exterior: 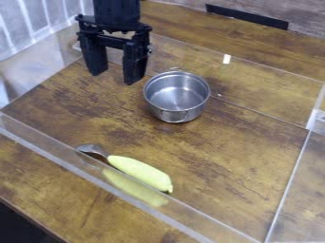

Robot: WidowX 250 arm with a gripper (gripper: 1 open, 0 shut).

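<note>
My black gripper (pixel 113 68) hangs over the back left of the wooden work area, its fingers apart and empty, left of and behind a steel pot (pixel 177 96). The pot sits upright near the middle and looks empty. A yellow elongated object (pixel 139 172), like a corn cob or banana, lies at the front, with a metal spoon-like utensil (pixel 91 152) at its left end.
Clear plastic walls (pixel 309 171) border the work area on several sides. A white object behind the arm at the back left is mostly hidden. The wooden surface (pixel 229 142) is bare on the right.
</note>
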